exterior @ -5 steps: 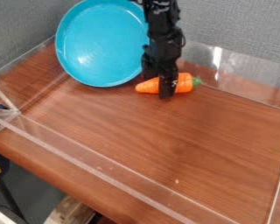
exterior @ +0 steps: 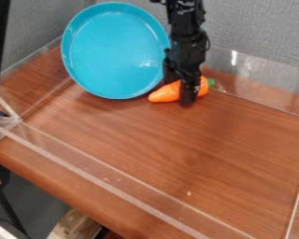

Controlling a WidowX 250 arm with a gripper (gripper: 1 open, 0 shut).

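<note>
An orange toy carrot [exterior: 164, 94] with a green top lies on the wooden surface near the back, just right of a blue round plate [exterior: 112, 51] that leans upright against the rear. My black gripper [exterior: 185, 91] reaches down from above over the carrot's middle, its fingertips at the carrot. Whether the fingers are shut on it is hard to tell.
Clear plastic walls [exterior: 258, 79] edge the wooden surface. The middle and front of the surface [exterior: 183, 168] are bare. At the left edge are some small partly visible objects and cables.
My gripper has shifted slightly, and the blue plate sits a little further right and lower than before. The carrot has barely moved.
</note>
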